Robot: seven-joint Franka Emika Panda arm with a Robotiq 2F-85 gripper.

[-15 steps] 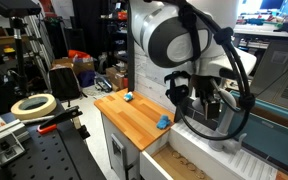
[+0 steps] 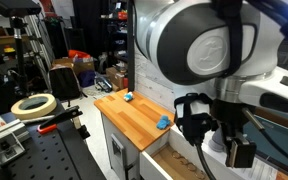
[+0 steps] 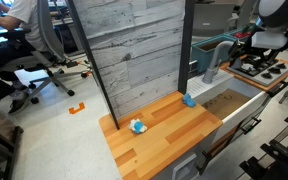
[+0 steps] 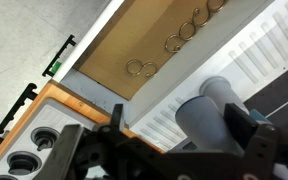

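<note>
My gripper stands open in the wrist view, its black fingers (image 4: 115, 117) wide apart. A pale grey cylindrical fixture (image 4: 203, 124), apparently the tap, shows close to the right finger; whether they touch I cannot tell. In exterior view 2 the curved grey tap (image 3: 210, 72) rises behind the counter. Below the fingers, the wrist view shows an open drawer (image 4: 124, 45) with several thin metal rings (image 4: 174, 43) on its brown floor. Exterior view 1 has the gripper (image 2: 220, 146) high above the surfaces, nearer the camera.
A stove with knobs (image 4: 45, 137) borders the drawer. On the wooden counter (image 3: 164, 130) lie a blue item (image 3: 188, 100) and a blue-and-white one (image 3: 137, 126); much of its top is bare. A white brick-patterned panel (image 3: 144, 60) stands behind it.
The arm has come closer to the exterior view 1 camera, bringing the gripper with it. The drawer and the items on the counter look unmoved.
</note>
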